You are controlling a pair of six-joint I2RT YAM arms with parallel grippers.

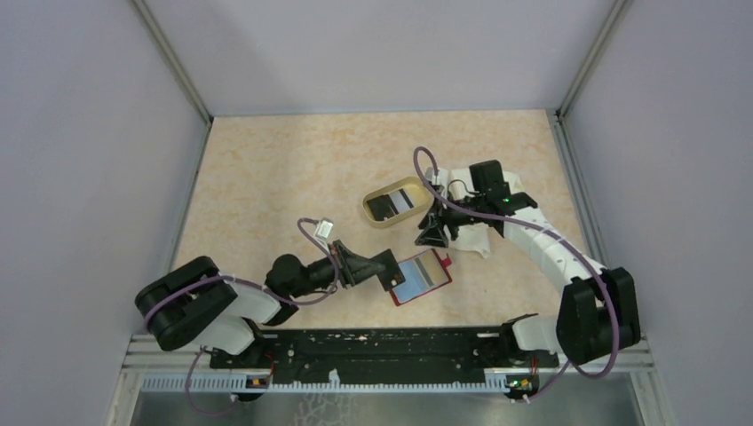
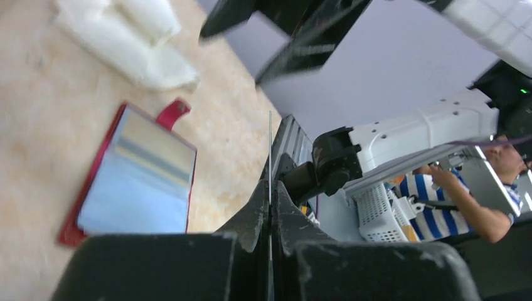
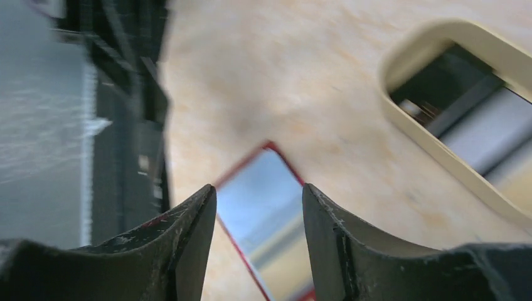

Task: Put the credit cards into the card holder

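Observation:
A dark card stands out from my left gripper, which is shut on it; in the left wrist view it shows edge-on as a thin line between the fingertips. Below and right of it lies the red card holder, open flat, with blue and tan cards showing in it. My right gripper is open above and behind the holder, with nothing visible between its fingers; its wrist view is blurred.
A beige tray with dark and light cards stands behind the holder. A white cloth lies under the right arm. The table's left side is clear.

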